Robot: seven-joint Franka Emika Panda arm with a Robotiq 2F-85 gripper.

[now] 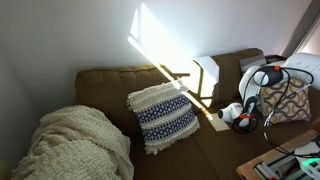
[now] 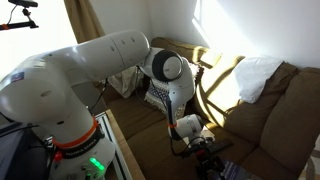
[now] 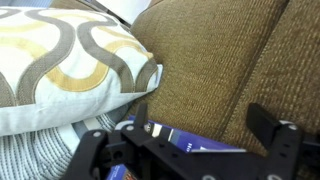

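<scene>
My gripper is open in the wrist view, with one dark finger at either side. Low in that view, partly hidden by the gripper, lies a dark blue thing (image 3: 188,136) with a pale edge; I cannot tell what it is. A pillow (image 3: 75,62) with wavy grey and tan bands fills the upper left, above a pale ribbed fabric (image 3: 38,150). Brown sofa cloth (image 3: 205,65) covers the rest. From outside, the arm (image 1: 240,115) reaches low over the seat's right part, beside a pale flat piece (image 1: 217,121).
A blue-and-white fringed cushion (image 1: 165,118) leans on the sofa back, with a cream knitted blanket (image 1: 75,145) at the left. White cloth (image 1: 207,75) drapes over the backrest. A wooden table edge (image 1: 250,168) stands in front. The seat between cushion and table is clear.
</scene>
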